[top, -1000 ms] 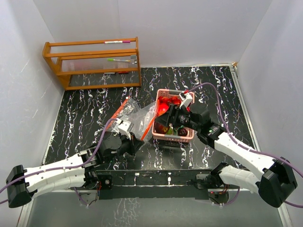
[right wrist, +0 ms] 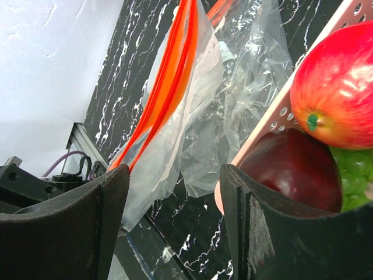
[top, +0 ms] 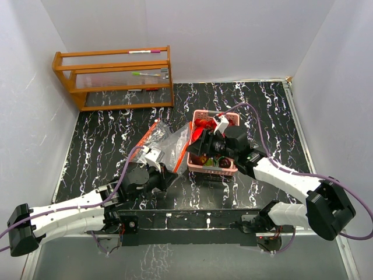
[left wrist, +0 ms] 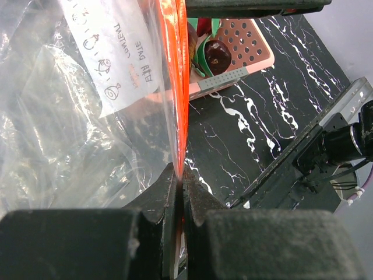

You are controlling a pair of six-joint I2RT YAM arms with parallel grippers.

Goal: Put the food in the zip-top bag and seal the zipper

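A clear zip bag (top: 173,148) with an orange zipper stands raised left of the food basket, its top edge in my left gripper (top: 166,170), which is shut on it; in the left wrist view the orange strip (left wrist: 179,87) runs down into the fingers. My right gripper (top: 201,144) hangs part open over the bag's edge and the basket's left side. In the right wrist view a red apple-like fruit (right wrist: 333,83), a dark red fruit (right wrist: 289,172) and green grapes (right wrist: 353,175) lie in the pink basket (right wrist: 267,119), beside the bag.
More clear bag plastic with an orange zipper (top: 147,133) lies to the left. A wooden rack (top: 128,106) stands at the back left. Bare marble counter (top: 268,116) is right of the basket; walls surround it.
My right gripper has moved a little left, toward the bag and the basket's left side. The left arm and the bag look much the same.
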